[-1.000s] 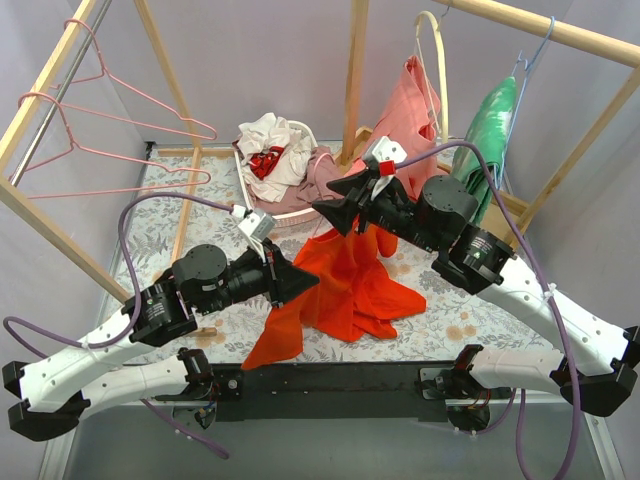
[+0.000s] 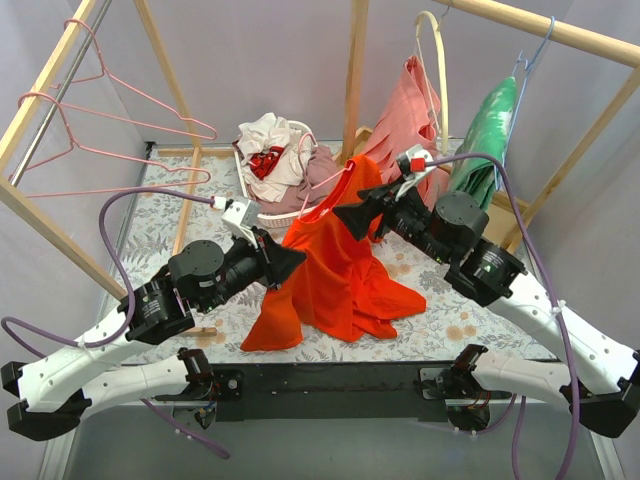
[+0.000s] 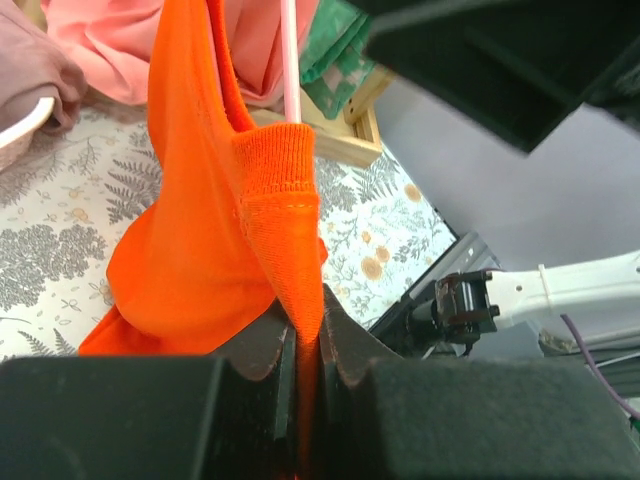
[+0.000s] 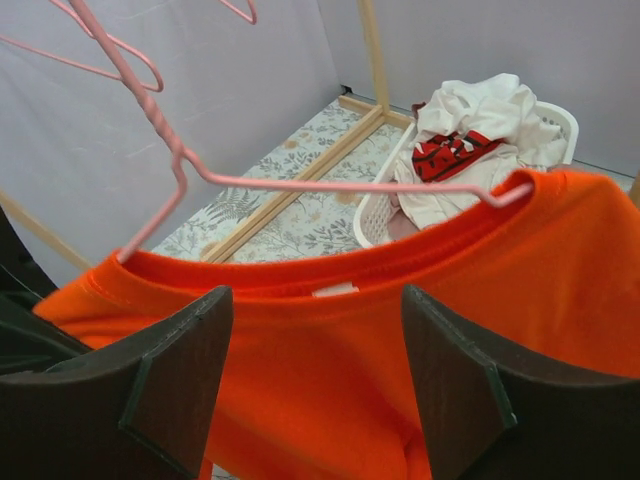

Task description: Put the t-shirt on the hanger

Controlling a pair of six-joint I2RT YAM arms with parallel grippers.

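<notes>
The orange T-shirt (image 2: 340, 280) spreads over the table, its top raised and stretched between the arms. My left gripper is shut on a ribbed orange edge of it. In the right wrist view, the pink hanger (image 4: 330, 186) has both its shoulder ends tucked inside the shirt's neck opening, its twisted stem standing above. My right gripper is open, its two fingers apart in front of the shirt cloth below the neckline. Seen from the top, the right gripper partly covers the shirt's upper part.
Pink hangers (image 2: 130, 150) hang on the wooden rail at left. A white basket (image 2: 240, 180) of clothes stands behind the shirt. Salmon cloth (image 2: 405, 130) and a green garment (image 2: 485, 135) hang at right. Bare patterned table shows left of the shirt.
My left gripper has shifted a little to the left and back with the shirt edge. The right gripper has moved slightly, and more of the shirt's raised top and the hanger now shows behind it.
</notes>
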